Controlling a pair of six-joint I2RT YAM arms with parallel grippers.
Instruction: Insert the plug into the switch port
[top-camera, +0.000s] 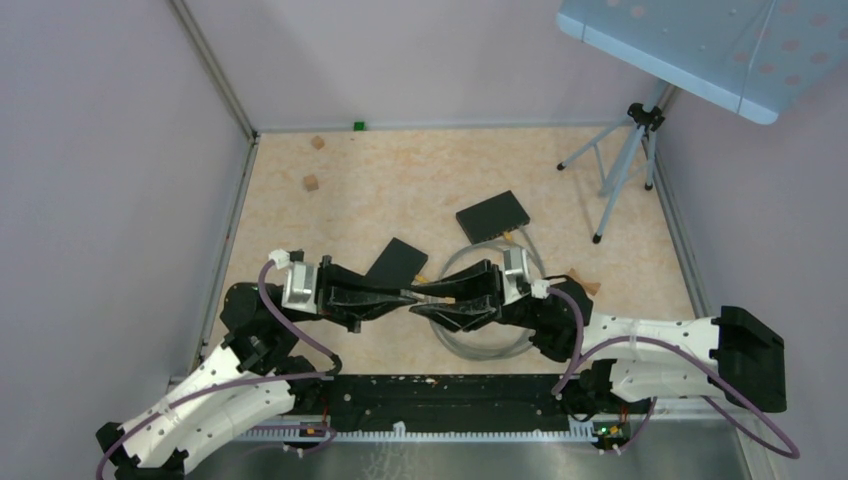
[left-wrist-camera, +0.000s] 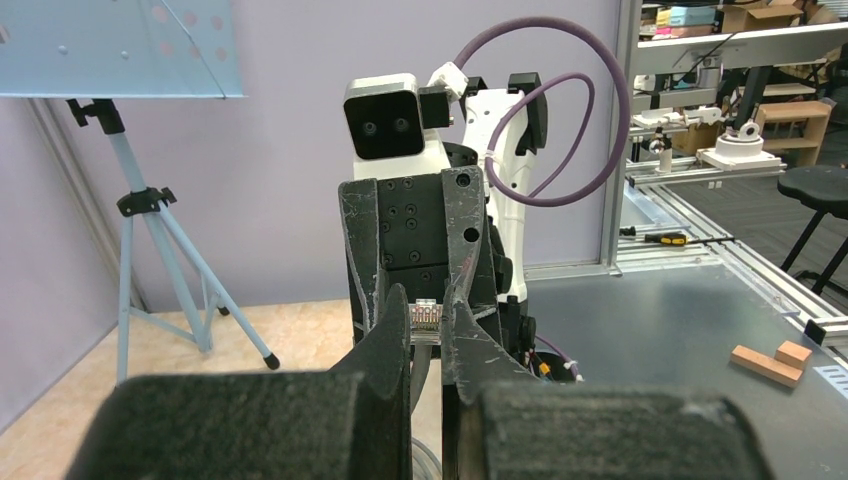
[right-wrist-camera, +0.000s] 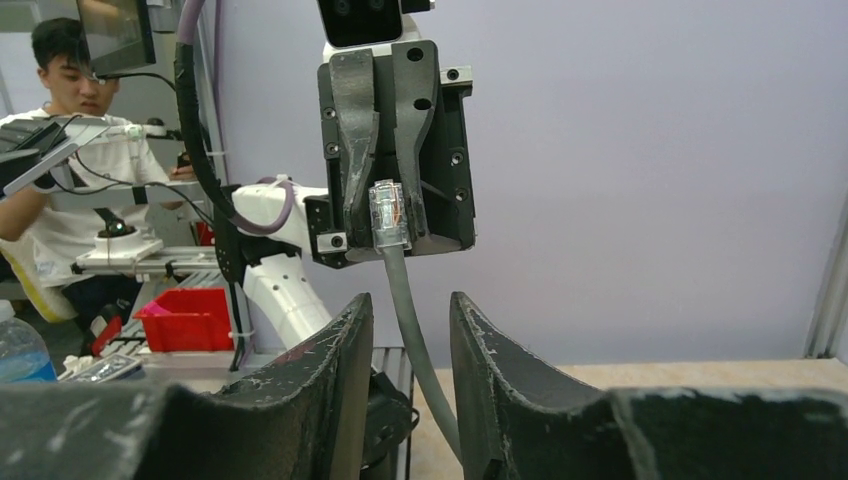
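My left gripper (top-camera: 405, 296) is shut on a clear network plug (left-wrist-camera: 425, 315), which sits at its fingertips with the grey cable (right-wrist-camera: 410, 320) hanging down. Facing it, my right gripper (top-camera: 420, 300) is open, its fingertips just short of the plug; in the right wrist view the plug (right-wrist-camera: 388, 210) appears beyond and above the gap between those fingers. Two black switch boxes lie on the board, one (top-camera: 492, 216) at centre right and another (top-camera: 394, 262) behind my left gripper. Their ports are too small to make out.
A coil of grey cable (top-camera: 470, 350) lies under the grippers. A tripod (top-camera: 625, 160) with a pale blue panel stands at the back right. Small wooden blocks (top-camera: 311, 183) lie at the back left. The back middle of the board (top-camera: 400, 170) is clear.
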